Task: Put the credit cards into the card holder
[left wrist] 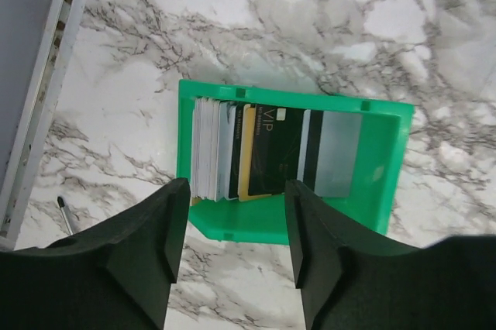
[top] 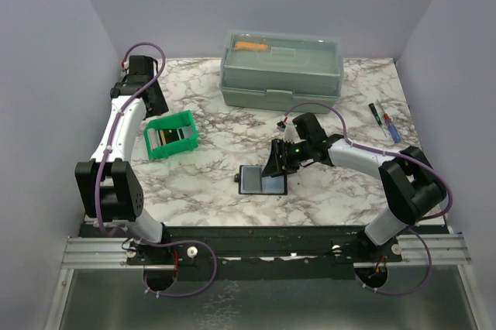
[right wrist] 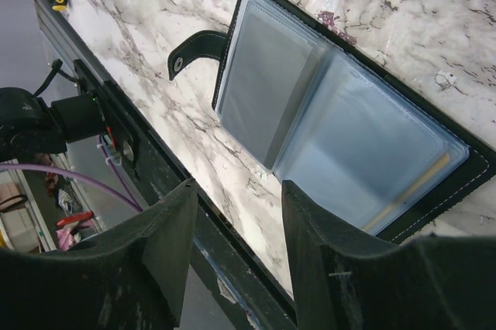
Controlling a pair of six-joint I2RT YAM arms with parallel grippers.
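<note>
Several cards, a black one marked VIP (left wrist: 277, 148) among them, lean in a row inside the green basket (left wrist: 240, 235) at the table's left. My left gripper is open above the basket, its fingers apart and empty. In the top view it hangs by the basket's back left corner. The card holder (top: 263, 192) lies unfolded near the front middle, with grey and clear pockets and a black strap (right wrist: 195, 49). Over its right half, my right gripper is also open, nothing between its fingers. Something pale yellow shows along one pocket edge.
A lidded grey box (top: 280, 74) stands at the back middle. On the right lie a green-and-black pen (top: 376, 114) and a blue-and-red tool (top: 390, 125). Bare marble separates basket and holder.
</note>
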